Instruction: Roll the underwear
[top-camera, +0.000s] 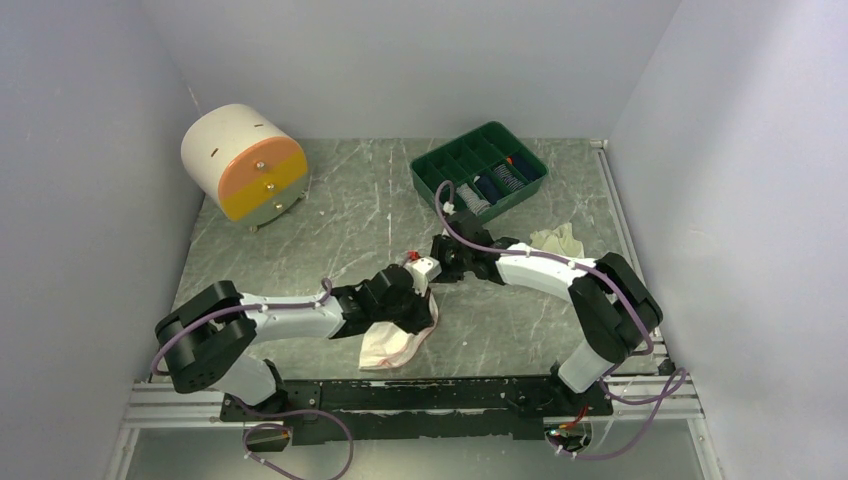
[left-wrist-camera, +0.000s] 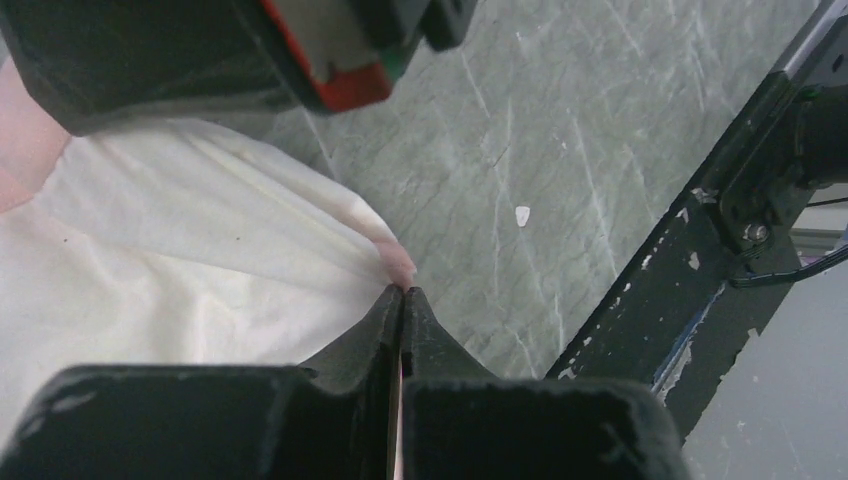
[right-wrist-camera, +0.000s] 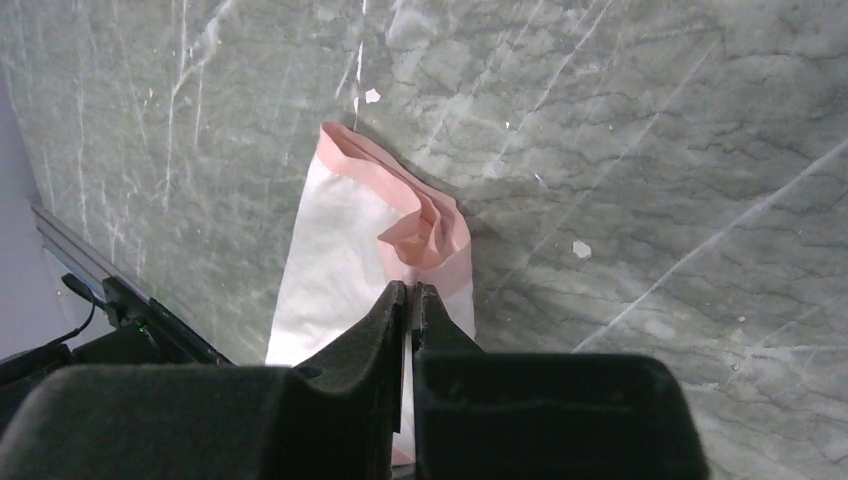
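The white underwear (top-camera: 385, 345) with pink bands lies on the grey marble table at the front middle, partly under my left arm. My left gripper is shut on a folded pink-edged corner of it. My right gripper is shut on the bunched pink band (right-wrist-camera: 420, 235) of the underwear. In the top view both gripper tips are mostly hidden by the arms' wrists, which are close together.
A green divided bin (top-camera: 440, 165) holding dark and striped rolled items stands at the back right. A round drawer cabinet (top-camera: 225, 150) is at the back left. A pale cloth (top-camera: 560, 238) lies at the right. The left middle of the table is clear.
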